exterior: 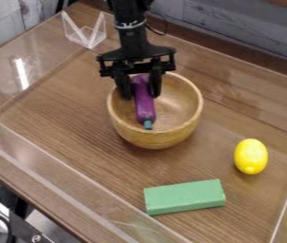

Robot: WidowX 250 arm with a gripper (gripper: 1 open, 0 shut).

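My gripper [137, 73] reaches down from the top over a wooden bowl [180, 128] in the middle of the table. It is shut on a purple object [143, 102] with a teal tip at its lower end, held inside or just over the bowl. Whether the object touches the bowl's bottom cannot be told.
A yellow lemon-shaped object [250, 157] lies to the right, and a green block [184, 196] at the front. The left of the wooden table [57, 114] is clear.
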